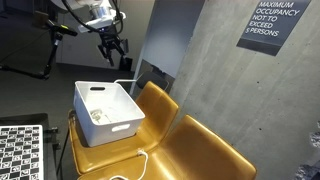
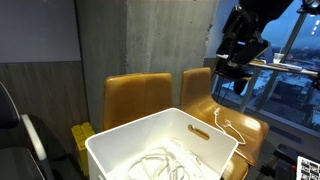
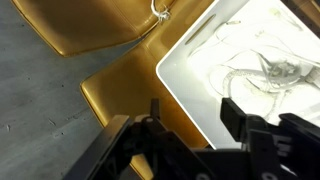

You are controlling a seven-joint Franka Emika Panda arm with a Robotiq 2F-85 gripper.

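My gripper [image 1: 113, 49] hangs above the white box, its fingers [image 3: 231, 112] spread apart with nothing visible between them. In the wrist view the gripper is over the box's edge, with one finger outside the rim and the other across the opening. The box [image 2: 140, 130] sits on the tan seats. White rope [image 3: 255, 75] lies in loose loops on its floor. Another length of white rope [image 1: 136, 168] lies on the seat beside the box, also visible as the rope [image 2: 230, 130] on the chairs behind.
Tan chairs [image 1: 195, 150] line the concrete wall [image 1: 225, 90]. A checkered board [image 1: 20, 155] stands at the near left. A dark office chair [image 2: 22, 140] is at the left in the second exterior view. Large windows [image 2: 285, 90] lie at the right.
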